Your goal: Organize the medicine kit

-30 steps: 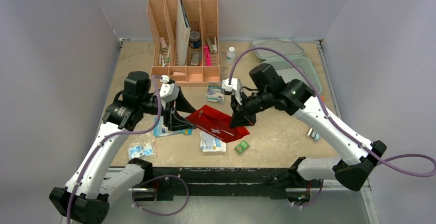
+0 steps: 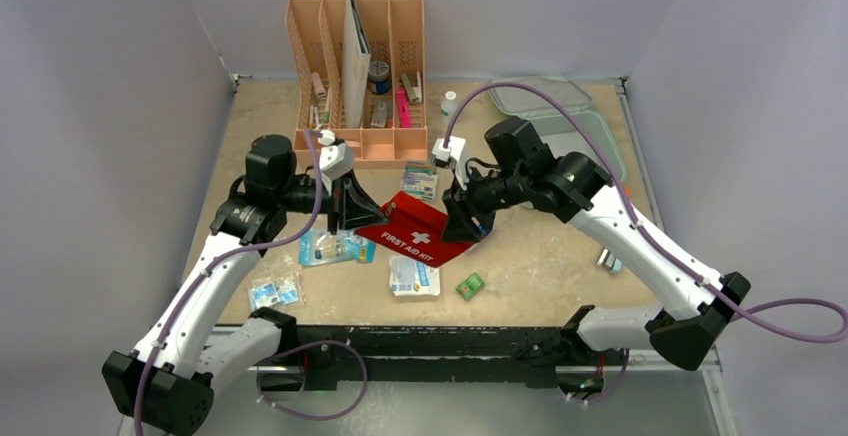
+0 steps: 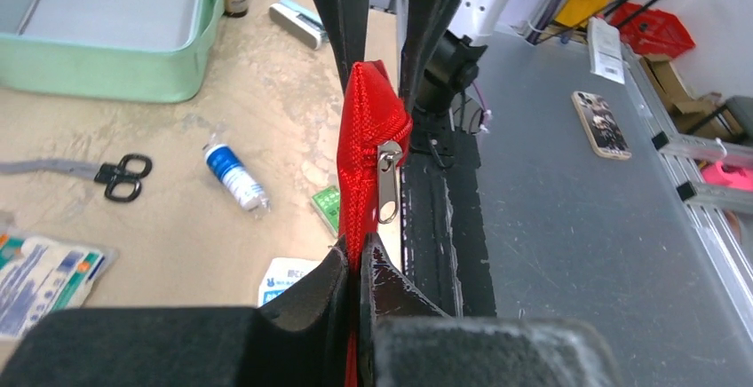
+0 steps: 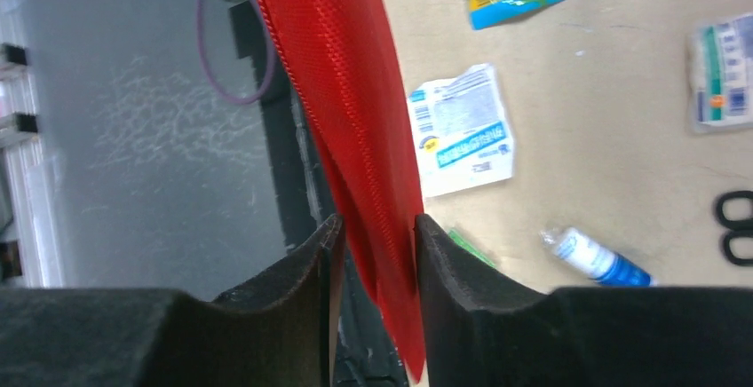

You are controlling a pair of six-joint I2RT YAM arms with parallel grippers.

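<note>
The red first aid pouch [image 2: 425,231] hangs above the table between both arms, its white cross and lettering facing up in the top view. My left gripper is shut on the zipper end of the pouch, whose thin red edge runs between the fingertips. At the other end, my right gripper stands part open around the pouch, with a gap beside the fabric. A blue-and-white packet [image 2: 414,276] and a green packet [image 2: 470,286] lie on the table beneath. Farther left are a blue bag [image 2: 335,247] and a clear bag [image 2: 275,291].
Behind the arms stands a peach organizer [image 2: 300,26] holding several items. The mint container [image 2: 618,156] sits at the back right. A wrapped bottle [image 3: 235,176], scissors [image 3: 124,177] and a flat pack [image 2: 420,180] lie on the tabletop.
The left gripper has shifted slightly and closed on the pouch. The right gripper has opened and moved a little toward the back. The pouch has tipped, so its face shows more.
</note>
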